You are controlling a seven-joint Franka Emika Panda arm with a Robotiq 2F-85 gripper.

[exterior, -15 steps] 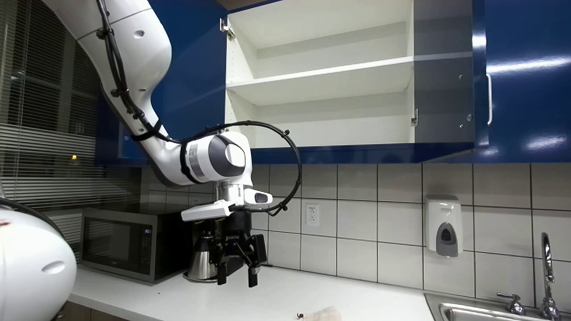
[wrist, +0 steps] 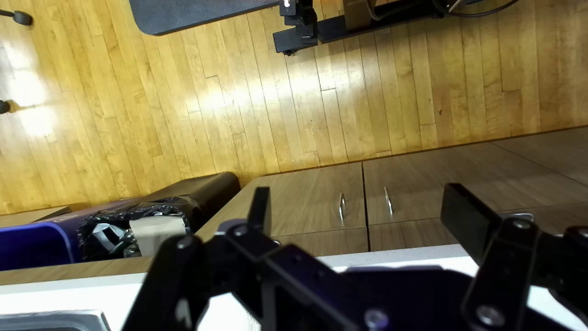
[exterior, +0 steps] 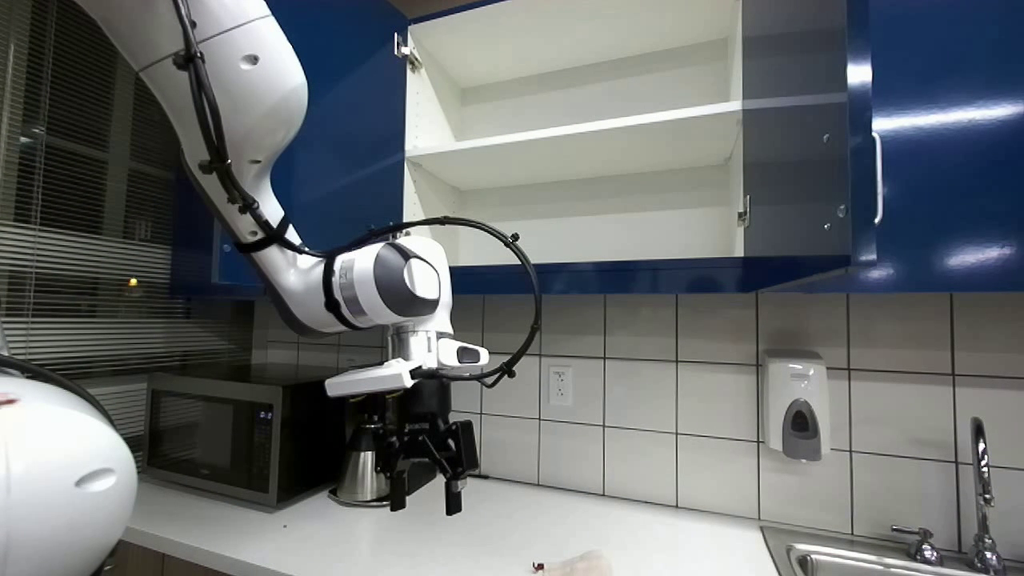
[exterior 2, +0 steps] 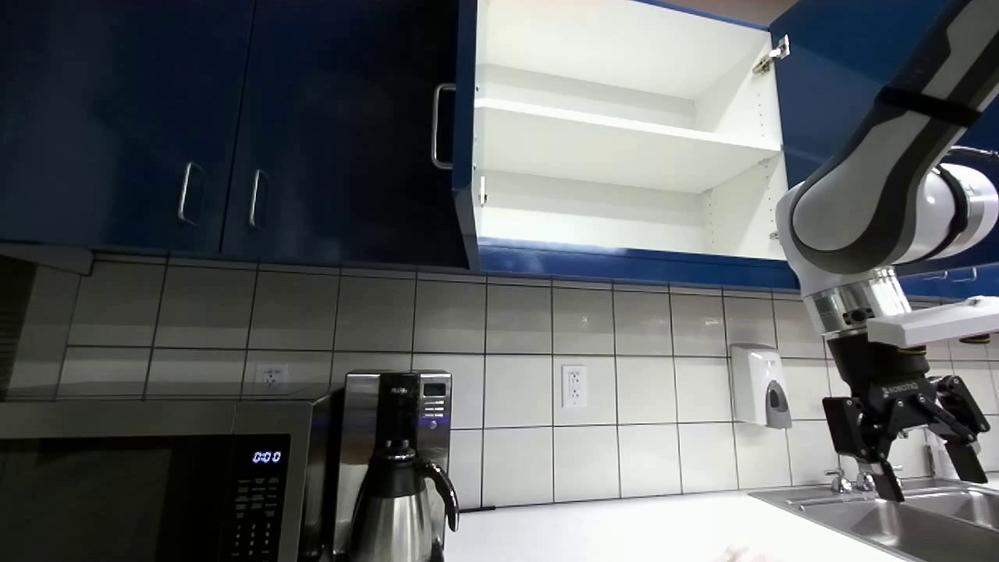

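Note:
Above the counter hangs my gripper [exterior: 426, 506], pointing down, its fingers spread with nothing between them. In the wrist view one finger [wrist: 259, 212] stands well apart from the other, and the floor and lower cabinets show between them. On the white counter [exterior: 662, 538] lies a pale, soft-looking object [exterior: 578, 565] with a small dark red tip, cut off by the lower frame edge. It sits below and to the right of the gripper in exterior view 1, not touching it. What it is, I cannot tell.
An open, empty blue wall cabinet [exterior: 576, 134] is above, its door swung out at the right. A microwave [exterior: 216, 432] and coffee carafe [exterior 2: 398, 510] stand left along the wall. The sink [exterior 2: 899, 520], faucet [exterior: 981, 490] and soap dispenser [exterior: 795, 403] are at the right.

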